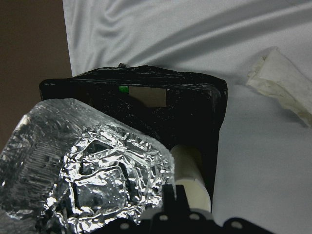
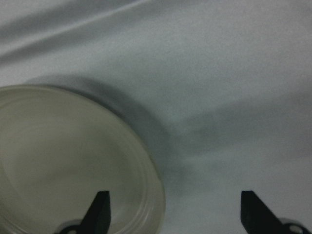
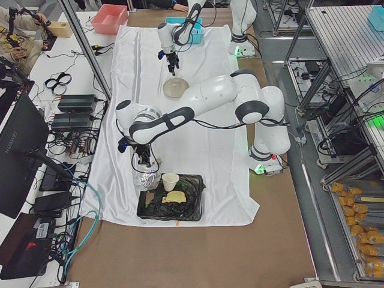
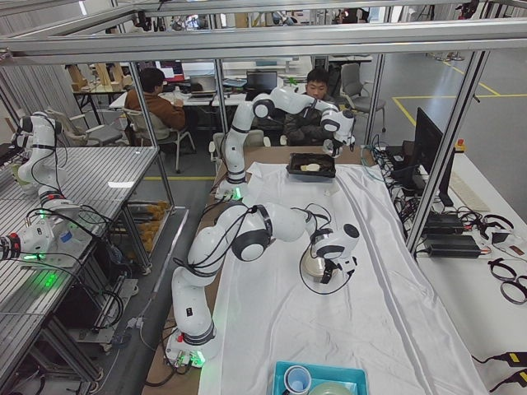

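Note:
My left gripper [image 3: 143,157] is shut on a crumpled foil container [image 1: 97,180], held over the left part of a black tray [image 3: 189,204]. The tray holds a white cup [image 3: 170,180] and a yellow piece [image 3: 176,198]. A crumpled pale wrapper [image 1: 278,80] lies on the cloth beside the tray. My right gripper [image 3: 172,63] stands open just above and beside a beige plate [image 2: 68,151], its fingers empty in the right wrist view.
A blue bin [image 4: 321,372] with a cup and dish sits at the right arm's end of the table. The white cloth [image 3: 210,150] between plate and tray is mostly clear. Monitors and cables crowd the side desk.

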